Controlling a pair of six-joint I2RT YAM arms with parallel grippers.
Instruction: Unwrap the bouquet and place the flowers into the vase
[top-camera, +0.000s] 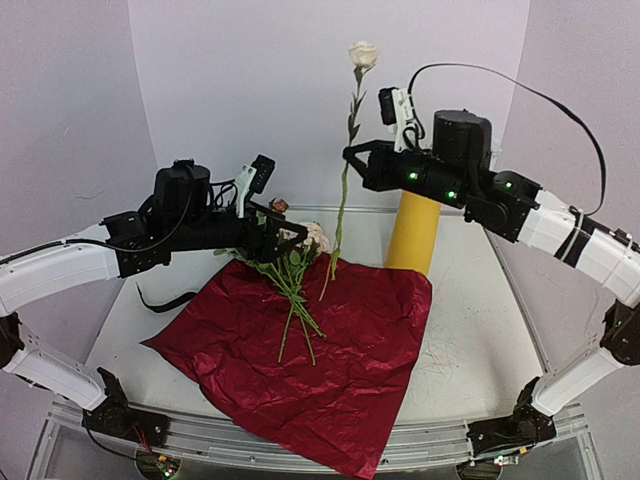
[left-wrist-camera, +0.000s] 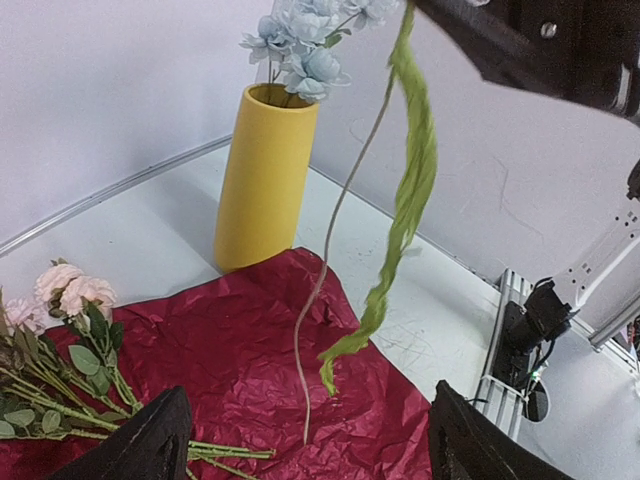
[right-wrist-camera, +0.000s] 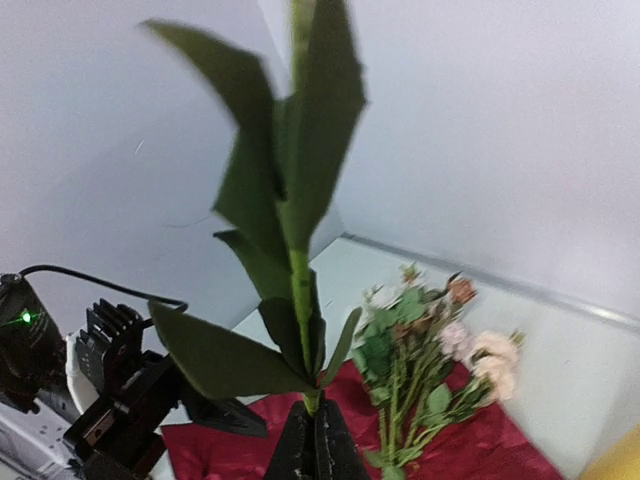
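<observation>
A single white rose (top-camera: 363, 55) stands upright, its stem pinched by my right gripper (top-camera: 352, 156), which is shut on it. Leaves and stem (right-wrist-camera: 303, 300) rise from between the right fingertips in the right wrist view; the bloom is out of that view. In the left wrist view the lower stem (left-wrist-camera: 340, 205) and a long green leaf (left-wrist-camera: 405, 200) hang down. My left gripper is open, its fingers wide apart and apart from the stem. Behind the right arm stands the yellow vase (left-wrist-camera: 262, 185), holding pale blue flowers (left-wrist-camera: 312, 70).
A bunch of flowers (top-camera: 292, 275) with pink and brownish blooms lies on the dark red cloth (top-camera: 330, 390), partly under the left gripper. A black strap (top-camera: 165, 302) lies left of the cloth. White table (top-camera: 465, 310) right of the cloth is clear.
</observation>
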